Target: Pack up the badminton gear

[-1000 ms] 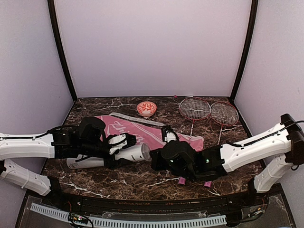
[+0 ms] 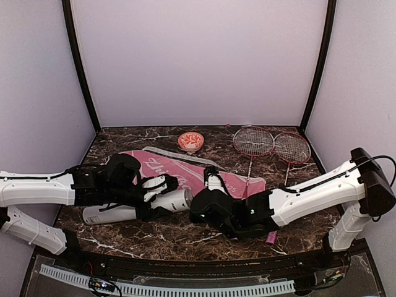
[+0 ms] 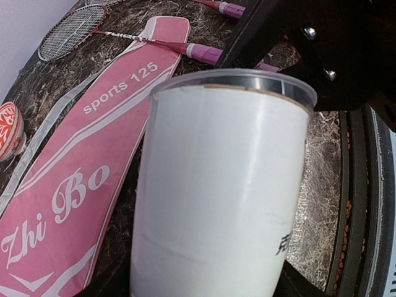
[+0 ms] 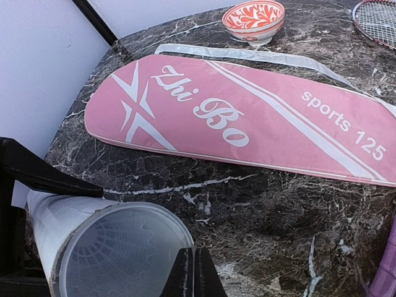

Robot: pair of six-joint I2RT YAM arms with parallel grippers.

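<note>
The white shuttlecock tube lies slantwise at the left front, with my left gripper shut around its middle. In the left wrist view the tube fills the gap between the dark fingers, its clear-rimmed end towards the right arm. My right gripper is shut, nothing showing between its fingertips, close beside the tube's round end; contact is hard to tell. Behind both arms lies the pink racket bag, flat, with white lettering. Two rackets lie at the right.
A red-and-white bowl stands behind the bag. One racket's shaft crosses the bag's right end, and the purple handles point to the front. Bare marble table shows in front of the bag. Walls close off the sides and back.
My right gripper has moved left, towards the tube's end. The tube has slid slightly left through the left gripper, which has itself shifted barely to the right.
</note>
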